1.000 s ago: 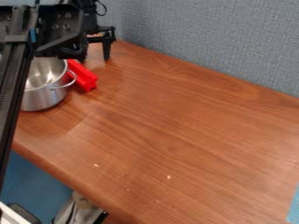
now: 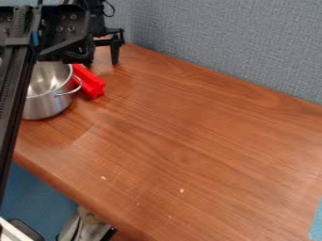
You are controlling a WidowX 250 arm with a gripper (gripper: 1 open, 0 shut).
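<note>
My black arm fills the upper left of the camera view. Its gripper (image 2: 105,53) is at the back left of the table, beyond a steel pot (image 2: 45,98) and a red object (image 2: 90,85) beside that pot. Dark fingers point down toward the tabletop; whether they are open or shut is unclear, and I see nothing clearly held. The arm hides part of the pot.
The wooden table (image 2: 201,151) is clear across its middle and right. A grey fabric partition (image 2: 233,52) runs along the back. The table's front left edge drops to a blue floor.
</note>
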